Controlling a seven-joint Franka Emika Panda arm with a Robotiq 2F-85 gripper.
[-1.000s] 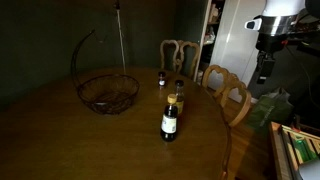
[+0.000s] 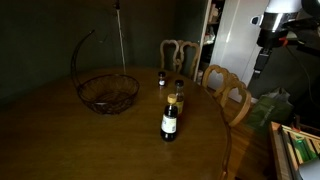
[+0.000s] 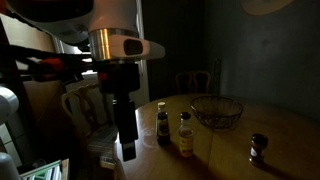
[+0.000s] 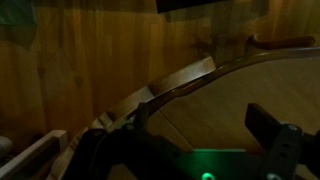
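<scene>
My gripper is open, its fingers wide apart in the wrist view with nothing between them. It hangs off to the right of the table in exterior view 1, above the floor side. A dark bottle with a yellow cap and pale label (image 2: 169,121) stands upright on the table. Close behind it is a slimmer bottle (image 2: 179,95). A small dark jar (image 2: 162,79) stands farther back. To the left is an empty-looking black wire basket (image 2: 108,92) with a tall curved hook.
Carved wooden chairs (image 2: 226,92) line the table's right and far edges. The wooden table (image 2: 80,145) is otherwise bare at the front and left. In the wrist view, the floor (image 4: 100,60) and a curved chair part (image 4: 225,70) lie below me.
The bottles, jar and basket have not moved.
</scene>
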